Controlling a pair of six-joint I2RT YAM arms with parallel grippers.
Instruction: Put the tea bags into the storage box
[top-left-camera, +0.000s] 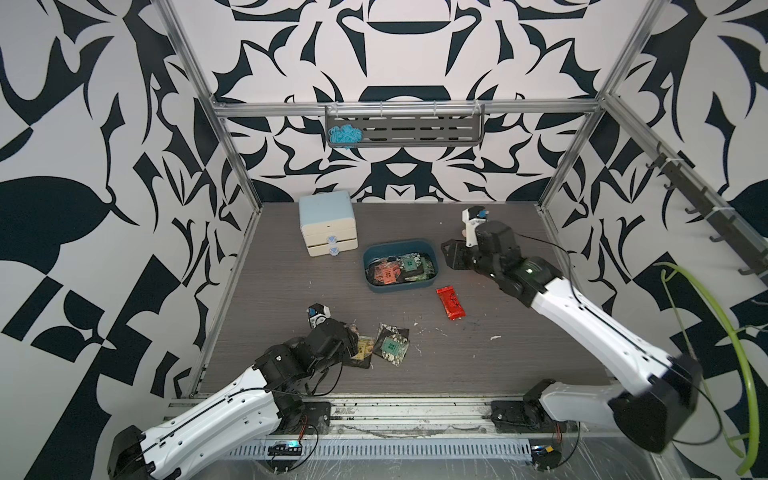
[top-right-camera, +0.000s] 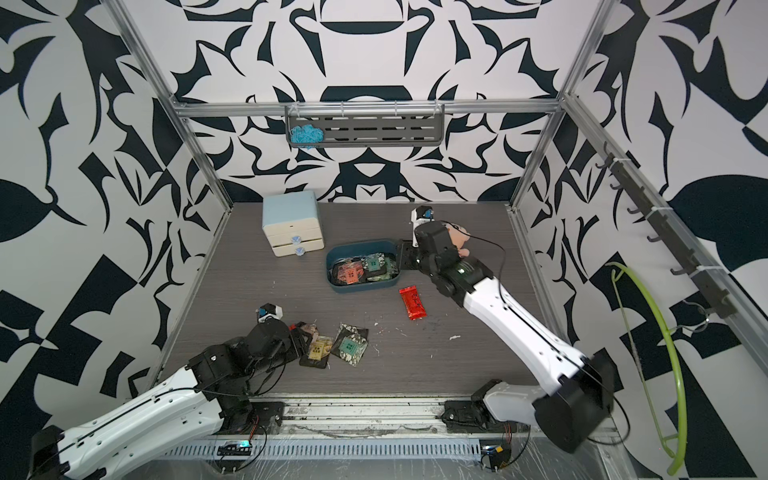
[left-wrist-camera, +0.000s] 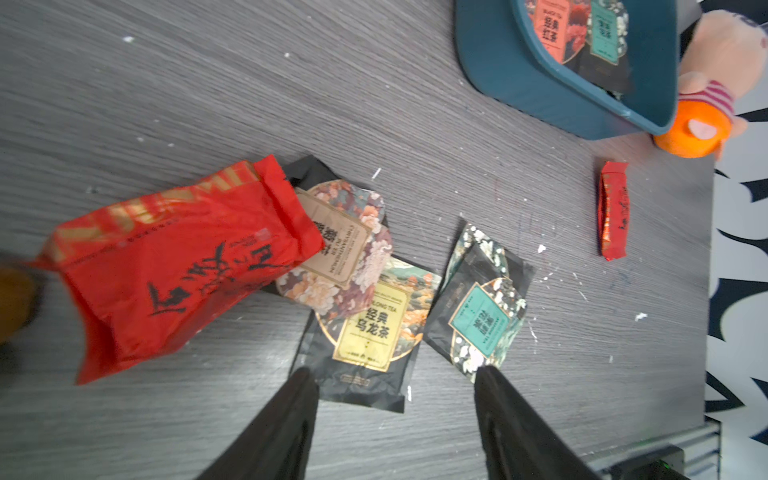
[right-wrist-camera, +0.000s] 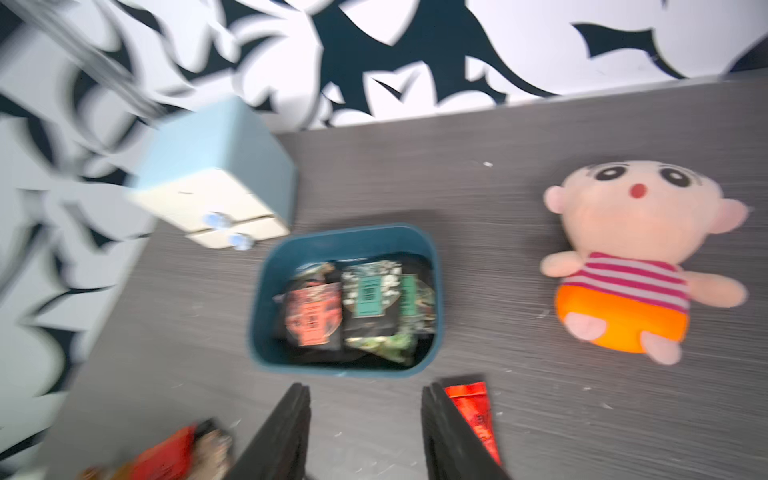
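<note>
Several tea bags lie inside the open blue storage box. To the right of the box's rim, my right gripper is raised with its fingers apart, nothing between them. On the table in the left wrist view are a red packet, a flowered bag partly under it, a yellow-labelled bag and a green-labelled bag. Another red packet rests right of the box. Over the near-left group my left gripper hangs open and empty.
A plush doll lies to the right of the box. The small drawer cabinet stands behind and left of it. Bare table spreads at the front right, and more is clear at the left.
</note>
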